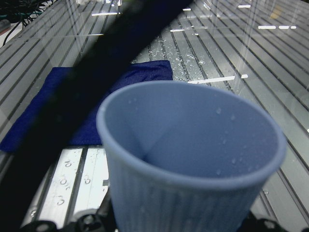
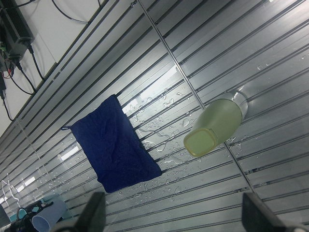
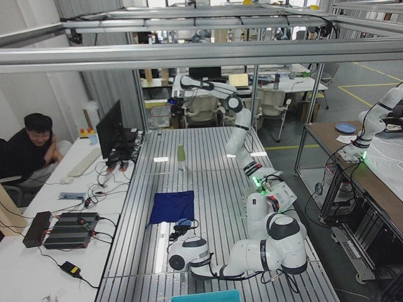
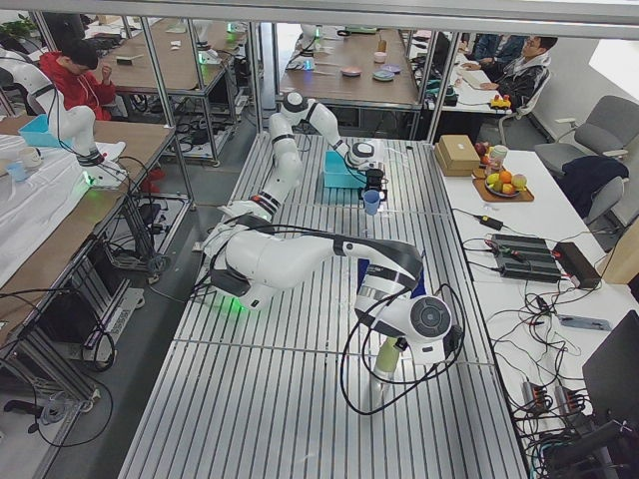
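Observation:
A light blue cup [image 1: 190, 203] [image 4: 371, 203] [image 3: 184, 222] fills the left wrist view, held in my left gripper [image 4: 373, 190], whose fingers are mostly hidden by it. A dark blue cloth [image 2: 116, 145] [image 3: 172, 207] lies flat on the slatted metal table [image 3: 214, 157]. Beyond it a green bottle [image 2: 216, 125] [image 3: 181, 157] stands upright. My right gripper is open above the table, looking down on bottle and cloth, with nothing visible between its fingers.
A turquoise bin [image 3: 204, 296] [image 4: 339, 172] sits at the left arm's end. Water drops lie around cloth and bottle. A side desk [image 3: 69, 264] with electronics and a monitor runs along the table, a seated person beside it.

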